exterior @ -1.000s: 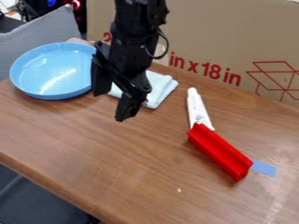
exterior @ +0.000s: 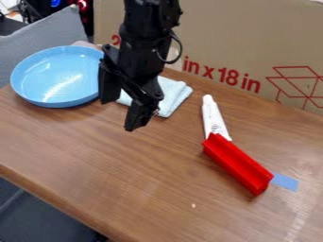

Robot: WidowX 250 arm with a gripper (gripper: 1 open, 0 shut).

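Note:
My black gripper (exterior: 123, 109) hangs open over the wooden table at centre-left, in front of a folded light-blue cloth (exterior: 171, 95), with nothing seen between its fingers. A light-blue plate (exterior: 53, 76) lies to its left. To the right, a red box-shaped object (exterior: 236, 165) lies slanted on the table, with a white tube-like object (exterior: 213, 118) just behind it.
A cardboard box (exterior: 252, 52) stands along the back. A small piece of blue tape (exterior: 284, 181) is beside the red object. A grey fabric item (exterior: 38, 43) sits at back left. The front middle of the table (exterior: 127, 170) is clear.

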